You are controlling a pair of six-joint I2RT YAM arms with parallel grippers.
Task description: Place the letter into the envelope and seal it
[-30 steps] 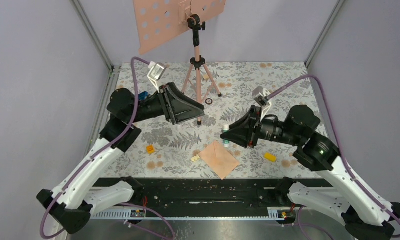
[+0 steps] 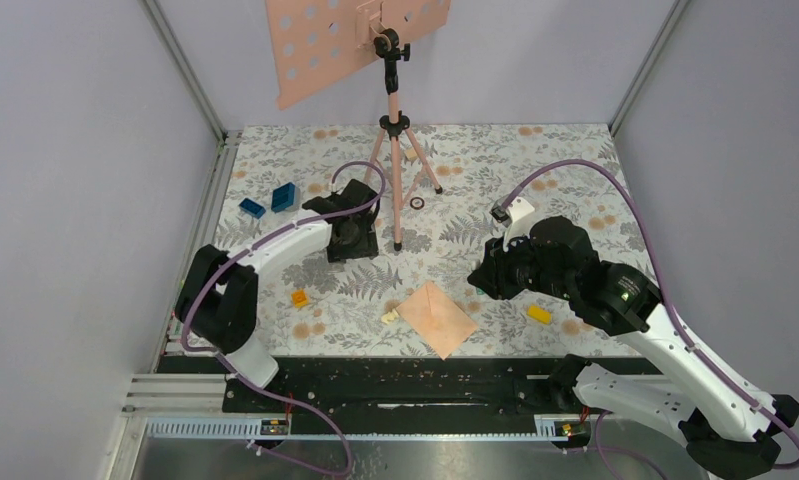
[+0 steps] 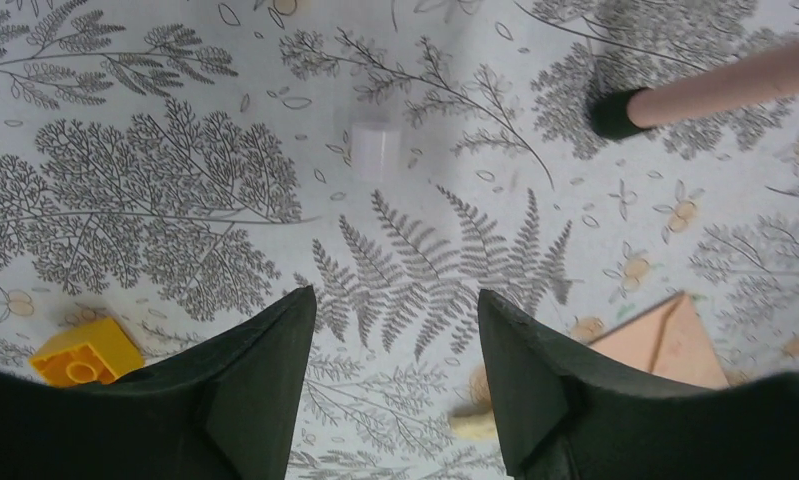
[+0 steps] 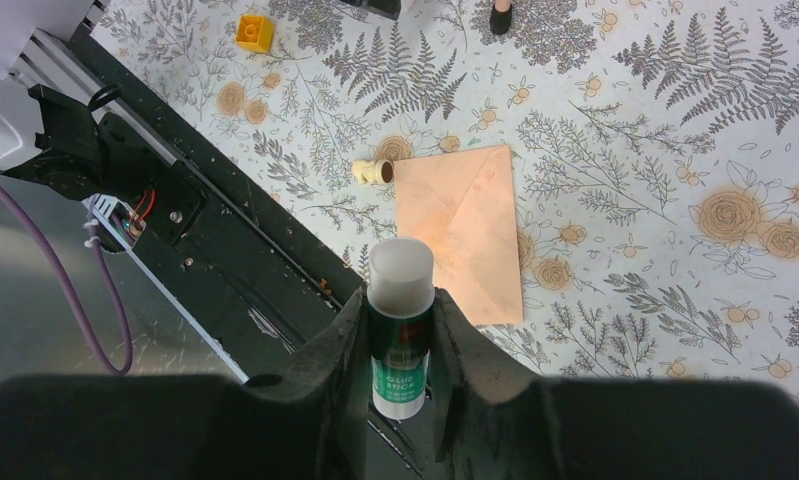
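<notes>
A peach envelope [image 2: 437, 320] lies near the front middle of the patterned mat, also in the right wrist view [image 4: 458, 220]. My right gripper is shut on an upright green-and-white glue stick [image 4: 401, 270] above the mat, right of the envelope in the top view. My left gripper is low over the left middle of the mat, open with nothing between its fingertips; a small translucent white cylinder [image 3: 373, 150] shows ahead of them. I cannot tell a separate letter.
A pink tripod stand [image 2: 396, 190] stands at the back middle. Blue boxes [image 2: 285, 198] lie at back left, an orange block [image 2: 299, 298] at left, a small cream object [image 2: 389, 317] beside the envelope, a yellow piece [image 2: 539, 313] at right.
My left gripper has moved down toward the mat, its arm reconfigured. My right gripper has shifted slightly right with the glue stick.
</notes>
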